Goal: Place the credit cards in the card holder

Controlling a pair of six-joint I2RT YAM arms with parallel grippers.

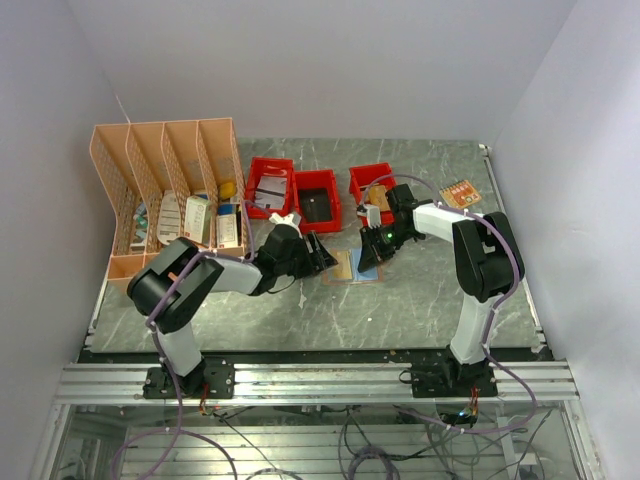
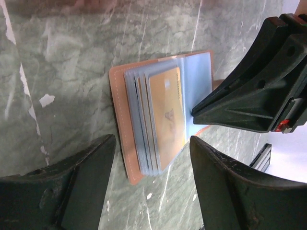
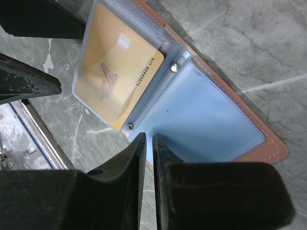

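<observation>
The open card holder (image 2: pixel 122 120) lies flat on the marble table, with a tan card (image 3: pixel 120 67) on its stack of clear sleeves and a pale blue panel (image 3: pixel 201 115) on the other half. My left gripper stands open beside the holder's sleeve side, nothing between its fingers. My right gripper is over the blue half, its fingertips close together; whether anything is between them I cannot tell.
Three red bins (image 1: pixel 270 165) stand behind the holder. A tan divided rack (image 1: pixel 130 260) with boxes fills the left. A printed packet (image 1: pixel 460 194) lies at the back right. The front table is mostly clear.
</observation>
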